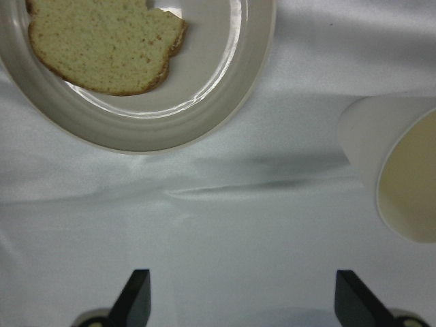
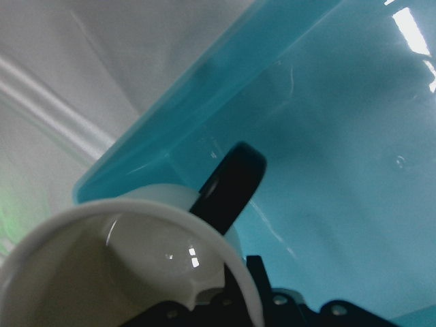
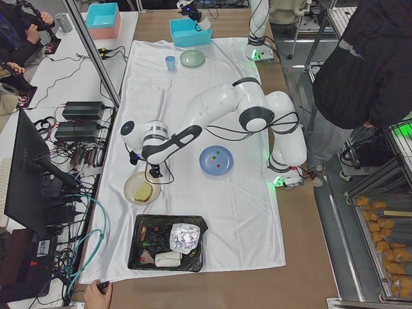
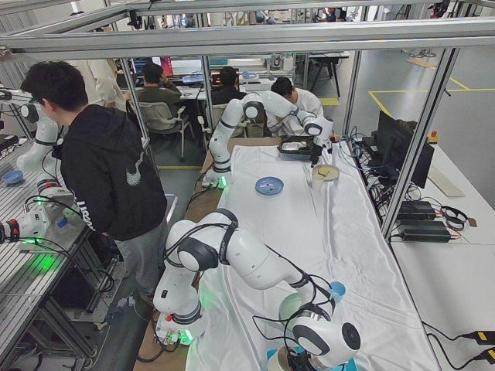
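Observation:
My left gripper stands open above the white cloth [image 1: 225, 225], beside a plate [image 1: 214, 109] holding a bread slice [image 1: 102, 48]. A pale cup [image 1: 364, 143] stands right of the plate in the left wrist view, mostly hidden by the arm in the camera left view. My right gripper is shut on a white cup [image 2: 41, 252] over a turquoise bin [image 2: 340, 170], with one black finger [image 2: 235, 177] showing past the cup's rim.
A black tray [image 3: 151, 257] with a foil-covered item lies at the near end. A blue plate [image 3: 215, 164], green plate [image 3: 192, 56] and blue cup [image 3: 170, 62] stand on the cloth, whose middle is fairly clear. A person [image 3: 347, 84] stands beside the table.

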